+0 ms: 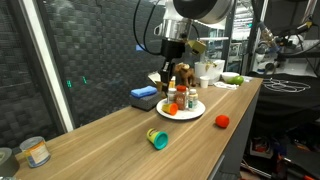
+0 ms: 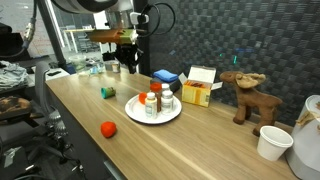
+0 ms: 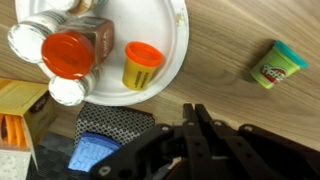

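Observation:
A green-and-yellow can with a teal lid (image 3: 275, 66) lies on its side on bare wood, apart from the plate; in exterior view 1 the same can (image 1: 158, 139) is in front of the plate, away from my raised gripper. The white plate (image 2: 150, 121) holds a yellow can with an orange lid (image 3: 142, 66), a jar with a red-orange lid (image 3: 68, 54) and several other small bottles. My gripper is raised above the table beside the plate. Its dark fingers appear close together in the wrist view, and I see no object between them.
A red tomato (image 1: 222, 121) sits near the table's front edge. Behind the plate are a blue cloth (image 3: 92, 150) and a yellow-and-white box (image 2: 197, 88). Farther along stand a toy deer (image 2: 250, 95) and a white cup (image 2: 271, 143). Cans (image 1: 36, 152) occupy the near left end.

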